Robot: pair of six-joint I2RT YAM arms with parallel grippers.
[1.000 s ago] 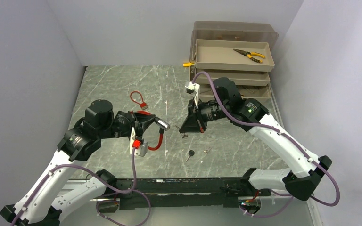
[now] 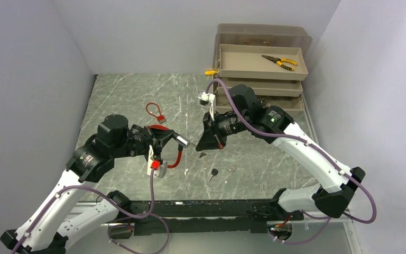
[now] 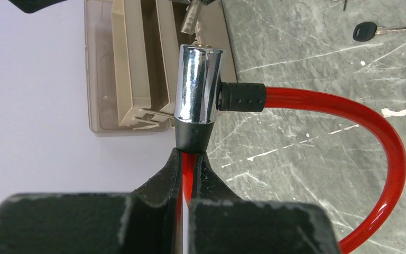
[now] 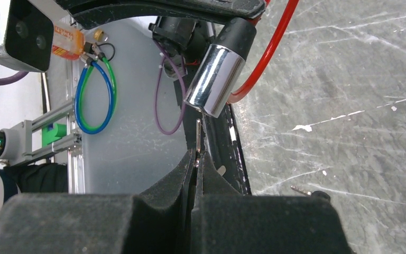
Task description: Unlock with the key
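Note:
My left gripper is shut on the red cable lock (image 3: 328,98), just below its black sleeve, with the chrome lock body (image 3: 196,79) held up at a tilt. Facing it, my right gripper is shut on a slim metal key (image 4: 199,132). In the right wrist view the key's blade points at the chrome cylinder's end with a small visible gap. In the top view the two grippers meet near the middle, over the counter.
Loose keys (image 2: 214,173) lie on the marble counter (image 2: 111,92). A small red lock (image 2: 160,117) lies behind the left arm. Stacked trays (image 2: 259,74) with pliers (image 2: 280,62) stand at back right. The counter's back left is clear.
My right gripper has moved left with the key, closer to the lock body in the left gripper. The left arm has shifted very slightly.

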